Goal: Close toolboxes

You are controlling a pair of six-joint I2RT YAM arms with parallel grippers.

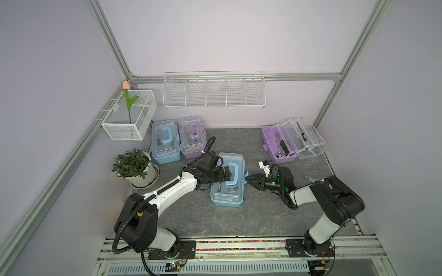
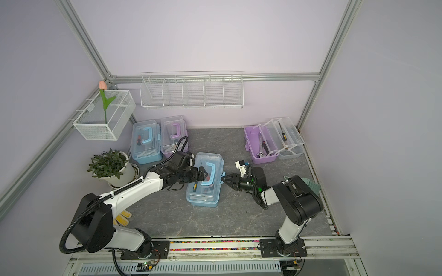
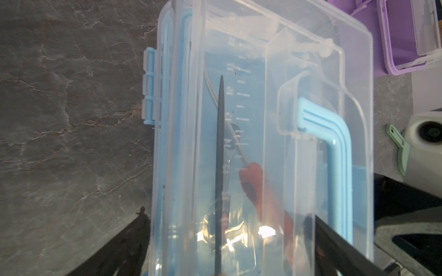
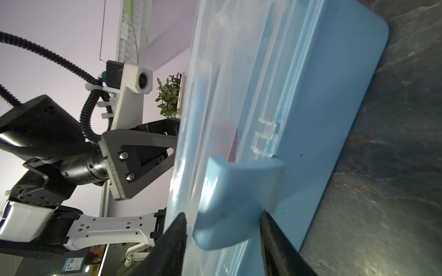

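Note:
A closed-lid blue toolbox (image 1: 228,197) with tools inside sits at the middle of the table. My left gripper (image 1: 223,173) stands open over its top, beside the blue handle (image 3: 338,184). My right gripper (image 1: 251,180) is at the box's right side, fingers part open at the blue latch (image 4: 237,202), which appears raised in the right wrist view; whether they touch it is unclear. At the back right, a purple toolbox (image 1: 271,142) stands open with its clear lid (image 1: 308,138) laid back and tools in it.
Closed blue (image 1: 163,147) and purple (image 1: 191,138) toolboxes stand at the back left, behind a potted plant (image 1: 133,165). Wire baskets (image 1: 214,89) hang on the walls. The table's back middle and front are clear.

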